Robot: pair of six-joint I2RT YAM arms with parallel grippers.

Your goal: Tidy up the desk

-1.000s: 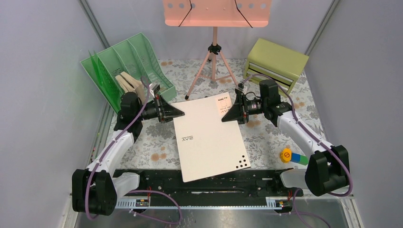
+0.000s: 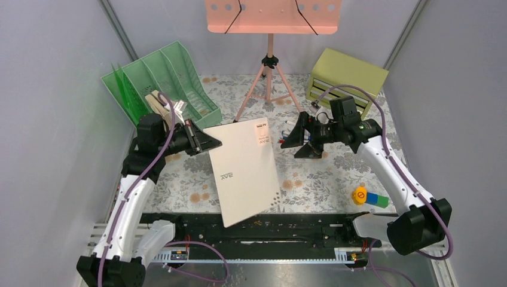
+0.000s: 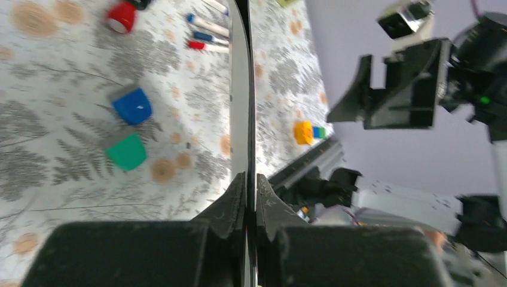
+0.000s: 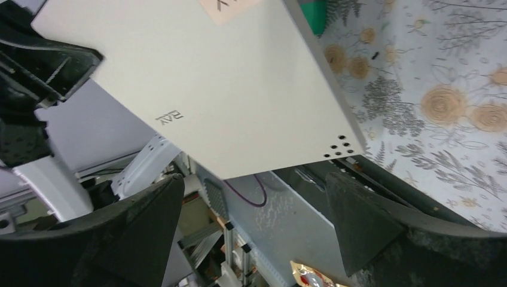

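A cream-coloured book with small printed text hangs over the middle of the desk, tilted. My left gripper is shut on its left edge; in the left wrist view the book stands edge-on between the fingers. To the right of the book, apart from it, my right gripper stands open with nothing between its fingers. The right wrist view shows the book's broad face beyond the parted fingers.
A green file rack holding several items stands back left. A pink stand is at the back, a green drawer box back right. Markers and colored blocks lie on the desk; a yellow item sits front right.
The right gripper has opened, let go of the book's right side and drawn off to the right. The left gripper has shifted left with the book, which has turned.
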